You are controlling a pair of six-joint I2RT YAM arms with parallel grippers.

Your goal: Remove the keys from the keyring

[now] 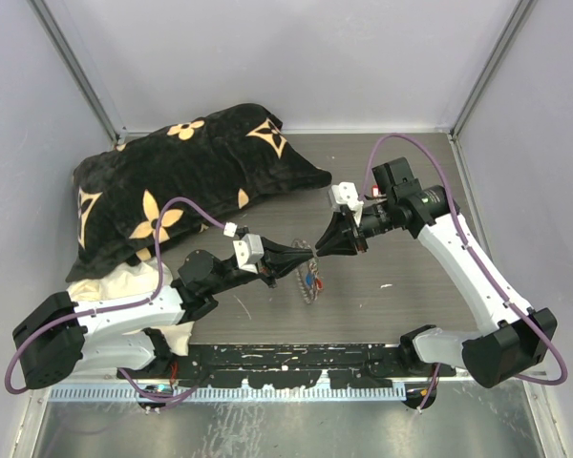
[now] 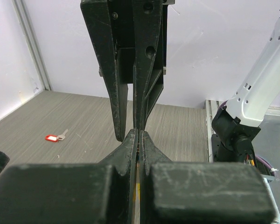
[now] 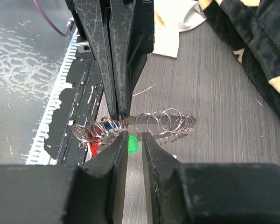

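Observation:
The keyring with coiled rings and keys (image 1: 309, 275) hangs between my two grippers at the middle of the top view; in the right wrist view its coils (image 3: 172, 122) spread either side of the left gripper's tips. My left gripper (image 1: 307, 254) is shut at the ring. My right gripper (image 1: 325, 252) faces it closely, its fingertips slightly apart at the ring's near side, with red, blue and green key heads (image 3: 133, 143) behind them. A loose key with a red tag (image 2: 53, 137) lies on the floor in the left wrist view.
A black patterned cushion (image 1: 191, 162) fills the back left, with a white cloth (image 1: 115, 281) below it. The grey floor (image 1: 401, 286) right of the keys is mostly clear.

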